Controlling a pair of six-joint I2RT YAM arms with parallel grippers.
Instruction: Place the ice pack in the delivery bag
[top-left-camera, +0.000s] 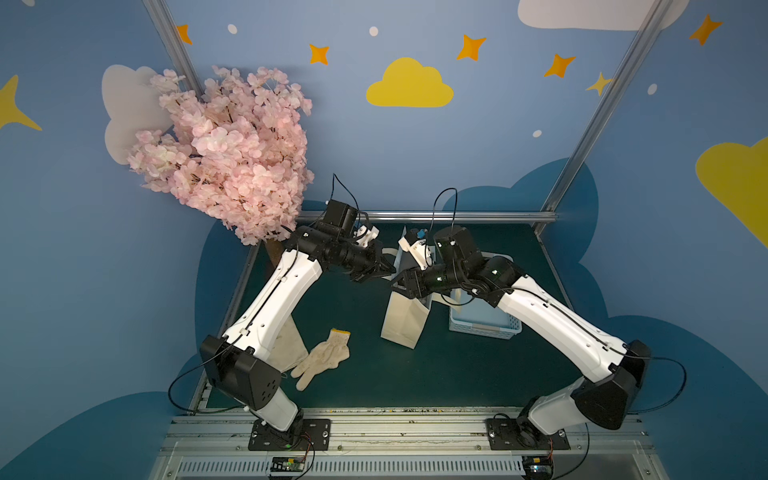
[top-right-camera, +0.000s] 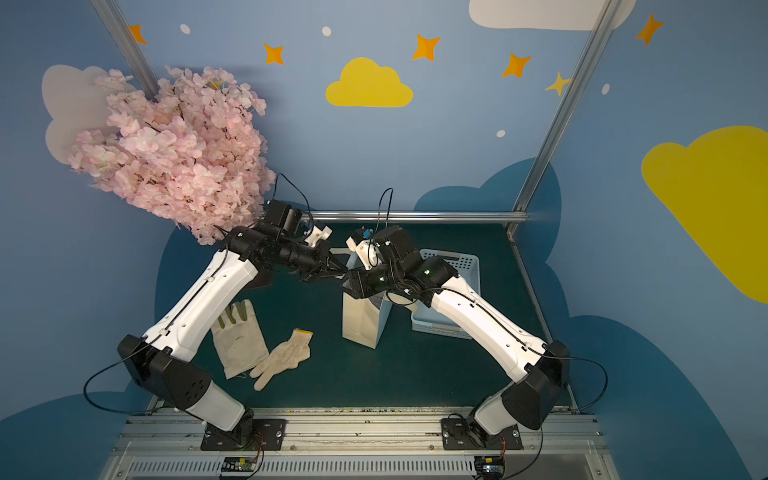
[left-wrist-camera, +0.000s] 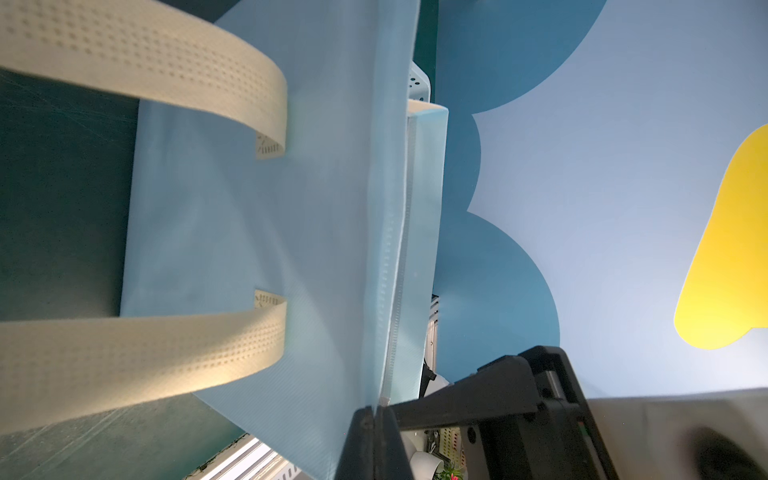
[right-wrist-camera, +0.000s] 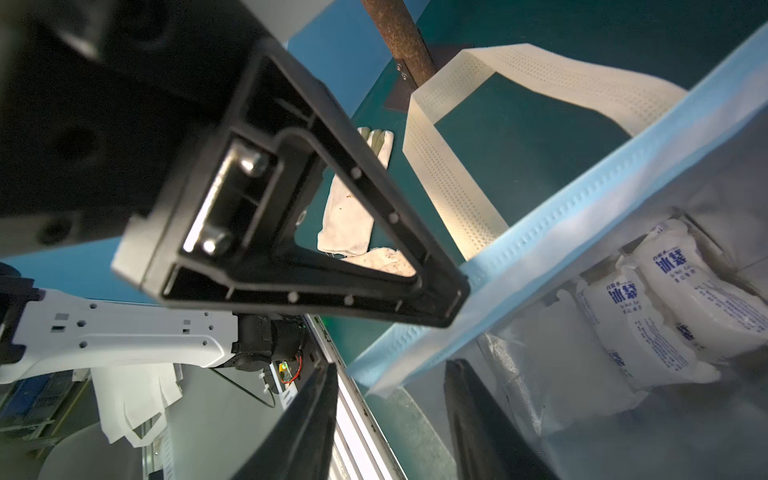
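The delivery bag (top-left-camera: 406, 320), pale blue and cream, stands upright mid-table with its top open. Inside it, in the right wrist view, lie two white ice packs (right-wrist-camera: 636, 324) with blue print. My left gripper is shut on the bag's blue rim, at the side by the flap; the same rim runs to that gripper's black tip in the right wrist view. My right gripper is part open over the rim's near end, nothing visible between its fingers. From above, both grippers nearly meet over the bag.
A light blue basket (top-left-camera: 484, 329) stands right of the bag, partly under the right arm. Two pale gloves (top-right-camera: 284, 356) lie front left. Cream straps (left-wrist-camera: 160, 60) stick out from the bag's side. A pink blossom tree (top-left-camera: 232, 152) fills the back left. The front right table is clear.
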